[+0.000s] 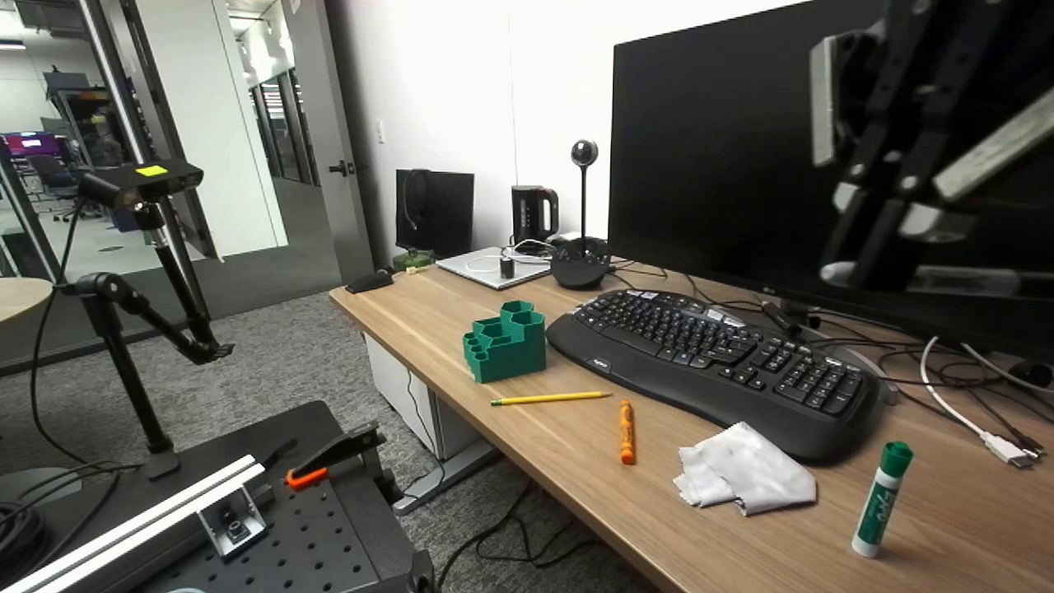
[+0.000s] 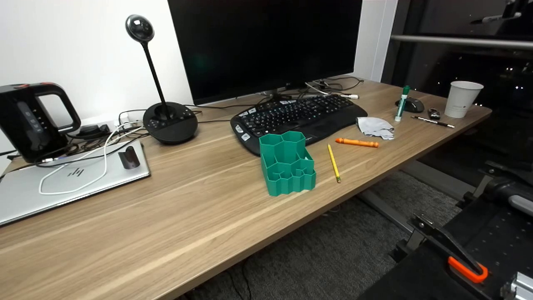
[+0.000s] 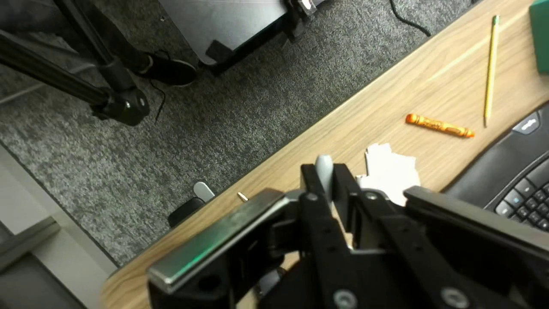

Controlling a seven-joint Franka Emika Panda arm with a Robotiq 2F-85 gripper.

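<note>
In the wrist view my gripper is shut on a slim pale marker, whose rounded end shows between the fingertips. Exterior view 2 has the marker high at the right edge, roughly level, with a dark tip on its left end. Close to the camera in exterior view 1, the blurred gripper is at the upper right, in front of the monitor and well above the desk. A green hexagonal organizer stands on the desk. Near it lie a yellow pencil and an orange crayon.
A white cloth, a black keyboard and an upright green marker are on the desk. Farther along are a paper cup, a pen and a mouse. Clear wood lies left of the organizer.
</note>
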